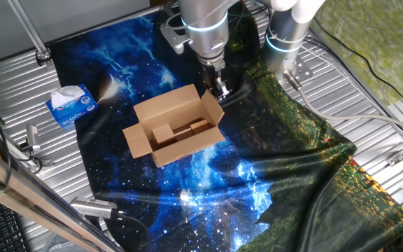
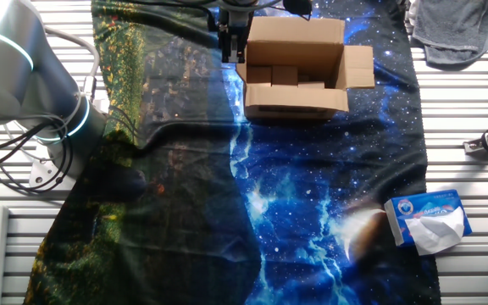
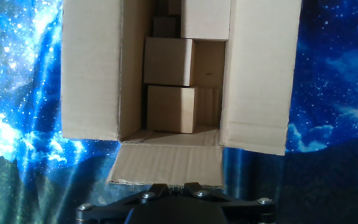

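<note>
An open cardboard box rests on the dark, star-printed cloth with its flaps spread. Inside lie several plain wooden blocks, seen from above in the wrist view; one block shows near the box's left end in exterior view 1. My gripper is outside the box, by the flap at one short end, pointing down. Its fingers sit close together in the wrist view and nothing shows between them. In exterior view 2 the gripper appears just left of the box.
A blue tissue box stands at the cloth's edge, well away from the cardboard box. Folds run through the cloth, which is otherwise bare beside the box. A grey towel lies at the far corner in exterior view 2.
</note>
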